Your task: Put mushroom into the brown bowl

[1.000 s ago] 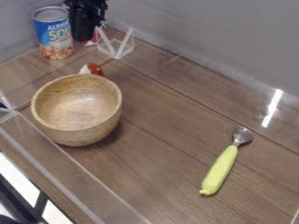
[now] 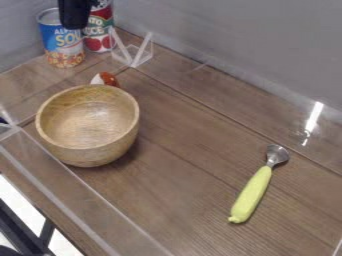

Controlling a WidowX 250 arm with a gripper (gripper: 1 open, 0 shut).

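Observation:
The brown bowl point(image 2: 64, 140) stands upright at the left on the wooden table, and it looks empty. Just behind its far rim lies the mushroom point(image 2: 104, 78), small with a reddish-brown cap and a whitish part, partly hidden by the bowl. My dark gripper point(image 2: 76, 20) is cut off by the top edge, high at the upper left in front of the cans. It is some way above and beyond the mushroom; its fingers are too dark and small to make out.
A blue-and-white can point(image 2: 62, 42) and a red can point(image 2: 102, 38) stand in the far corner, with a clear plastic bracket point(image 2: 132, 52) beside them. A yellow-green handled scoop point(image 2: 251, 192) lies at the right. Mid-table is clear.
My gripper has shifted left and slightly up, uncovering more of the red can. The bowl, mushroom and scoop have stayed put.

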